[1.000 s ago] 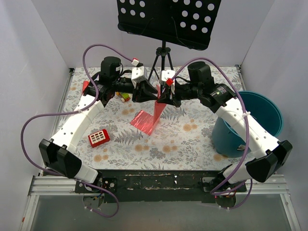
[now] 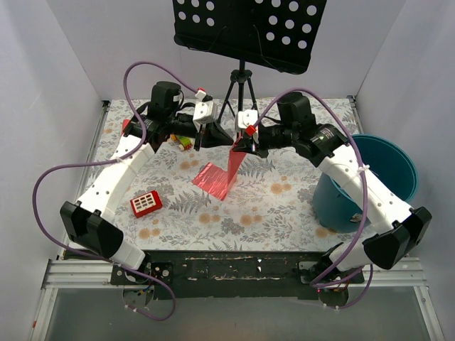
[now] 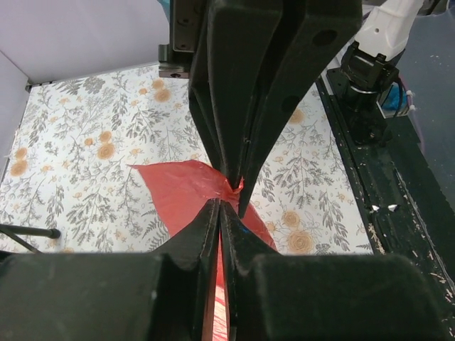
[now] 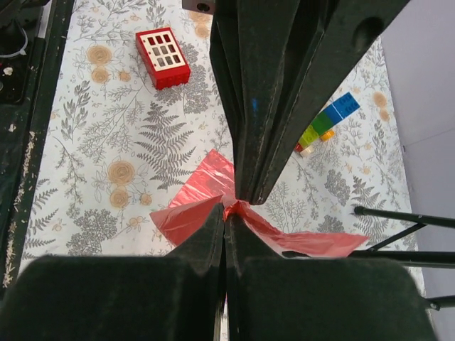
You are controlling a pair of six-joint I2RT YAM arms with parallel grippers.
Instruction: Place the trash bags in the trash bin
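A red plastic trash bag hangs between my two arms, its lower part spreading toward the table. In the right wrist view, the bunched bag is pinched at the tips of my right gripper, which is shut on it. My left gripper is shut in the left wrist view, its tips in front of the red bag; no plastic shows clearly between them. The two grippers' tips nearly meet over the table. A teal trash bin stands at the right edge.
On the table's left lies a red box with a white grid. Colourful blocks lie farther back, near the left arm. A black music stand rises at the back, its legs close behind the grippers. The table's front right is clear.
The left arm has shifted slightly. The right arm dipped a little. The bag stays at the right gripper.
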